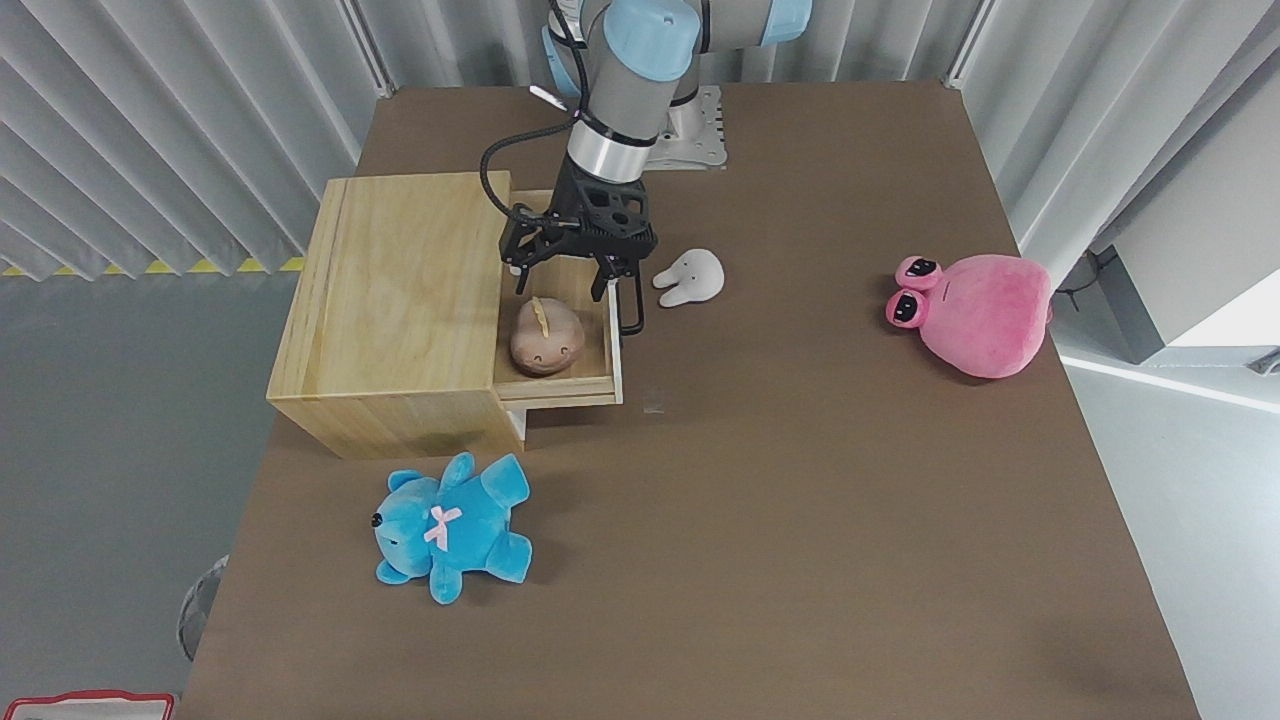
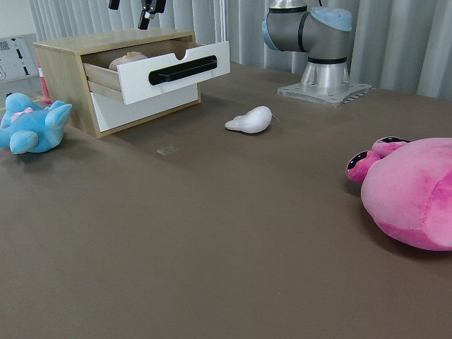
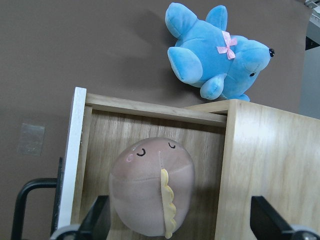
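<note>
A beige plush (image 3: 142,192) with a stitched smiling face and pale wavy crest lies inside the pulled-out drawer (image 1: 558,392) of a wooden box (image 1: 384,288). My gripper (image 1: 560,283) hangs above the drawer, over and behind the plush in the front view. In the wrist view its two fingers stand wide apart at the bottom, open, with nothing held between them. In the left view only the dark fingertips show at the top, above the box, and the plush is partly hidden by the white drawer front (image 2: 141,88).
A blue bear (image 1: 474,534) lies in front of the box. A small white plush (image 1: 696,274) lies just right of the drawer, near its black handle. A pink plush (image 1: 978,312) is at the right edge. The table's middle and front right are clear.
</note>
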